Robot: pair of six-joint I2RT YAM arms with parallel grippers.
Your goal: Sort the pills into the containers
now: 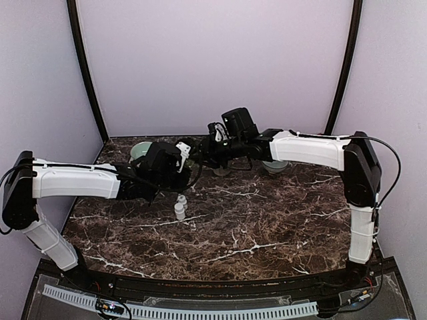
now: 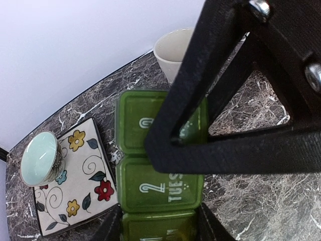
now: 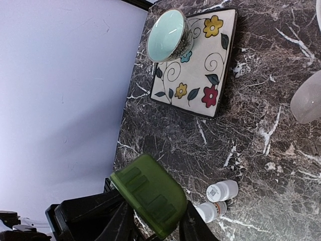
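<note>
A green pill organizer (image 2: 158, 183), one lid marked TUES, is raised above the table, with my left gripper shut on its lower part. My right gripper (image 1: 208, 150) is up against it; a black finger crosses the upper compartment in the left wrist view. The organizer (image 3: 148, 191) also fills the lower middle of the right wrist view, partly hiding the fingers, so I cannot tell how far the right fingers are closed. Two small white bottles (image 3: 222, 190) (image 1: 179, 211) stand on the table below.
A floral square tile (image 3: 190, 80) with a pale green cup (image 3: 165, 35) lies near the back left. A white cup (image 2: 170, 50) is behind the organizer. A bowl (image 1: 275, 167) sits at back right. The front of the marble table (image 1: 240, 233) is clear.
</note>
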